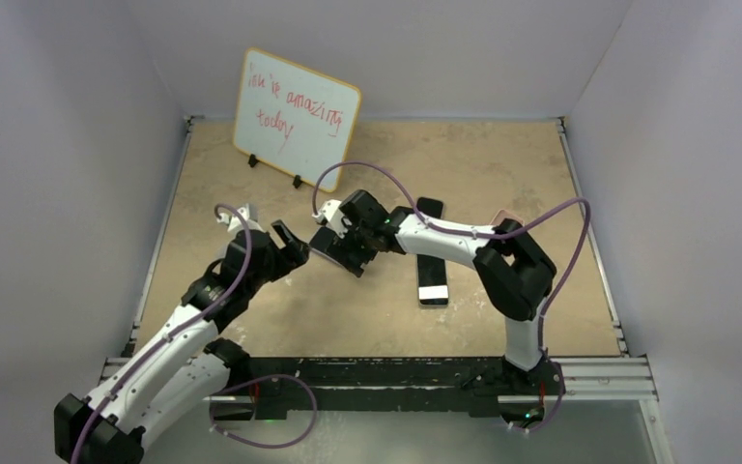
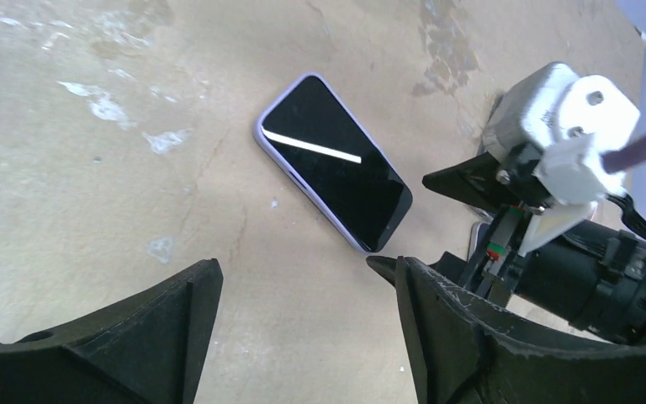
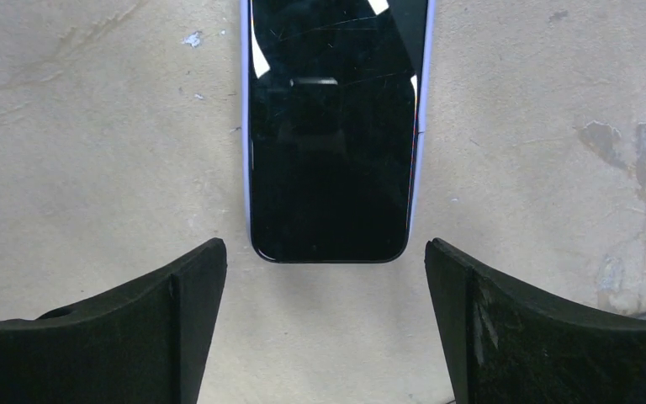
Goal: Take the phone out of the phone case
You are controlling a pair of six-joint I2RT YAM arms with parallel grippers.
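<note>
A black-screened phone (image 2: pixel 328 160) lies face up on the table, seated in a thin lilac case (image 3: pixel 246 126) that shows along its long edges. In the top view part of this phone (image 1: pixel 322 240) is covered by my right gripper (image 1: pixel 344 263). That gripper is open above it; in the right wrist view its fingers (image 3: pixel 187 286) stand wide apart, one to each side of the phone's near end, touching neither edge. To the left, clear of the phone, my left gripper (image 1: pixel 294 244) is open too, with only bare table between its fingers.
Two dark phones (image 1: pixel 431 275) lie end to end right of centre, partly under the right arm. A pink case (image 1: pixel 505 217) is mostly hidden behind that arm. A whiteboard (image 1: pixel 295 116) stands at the back left. The front middle of the table is free.
</note>
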